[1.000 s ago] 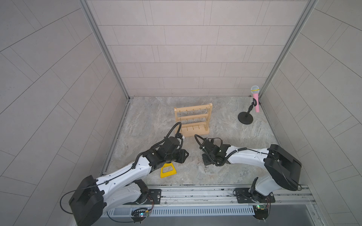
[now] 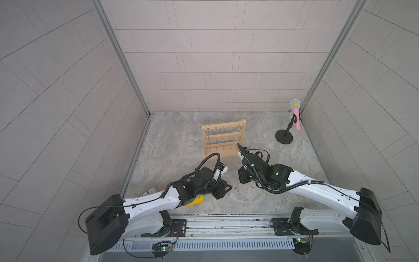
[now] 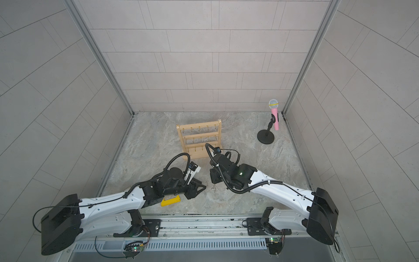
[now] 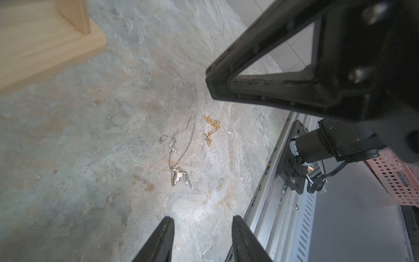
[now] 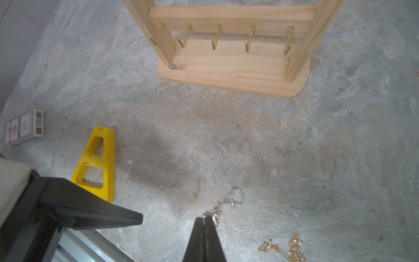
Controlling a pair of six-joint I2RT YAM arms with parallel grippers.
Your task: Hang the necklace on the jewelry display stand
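A silver necklace [image 4: 178, 174] lies loosely bunched on the tabletop, and a gold necklace [image 4: 212, 128] rests beside it. My left gripper stands open, with nothing between its fingers and bare tabletop showing through the gap. In the right wrist view, my right gripper is shut; its tips overlap one end of the silver necklace [image 5: 226, 202], and no chain shows clearly between them. The gold necklace [image 5: 285, 249] is to their lower right. Behind both arms is the wooden display stand [image 2: 223, 136], with brass hooks [image 5: 218, 37] along its bars.
A yellow frame-like piece [image 5: 110, 163] and a small box [image 5: 25, 127] lie left of the necklaces. A pink microphone [image 2: 296, 118] and black round-based stand [image 2: 284, 136] occupy the back right. Both grippers are close together; the table between necklaces and display stand is clear.
The left gripper has moved right and toward the front, now hiding part of the yellow piece. My right gripper has drawn back slightly and right, away from the silver necklace.
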